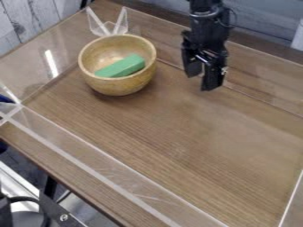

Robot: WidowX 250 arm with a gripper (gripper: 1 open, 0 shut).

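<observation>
My black gripper [204,69] hangs from the arm at the top centre of the camera view, low over the wooden table [178,151], to the right of a wooden bowl [116,83]. It stands open, and I see nothing held in it, though its fingers are small and dark. A green block [120,67] lies inside the bowl.
A white object with pointed tips [108,27] sits behind the bowl. The front and right of the table are clear. Black cables or equipment show at the lower left edge.
</observation>
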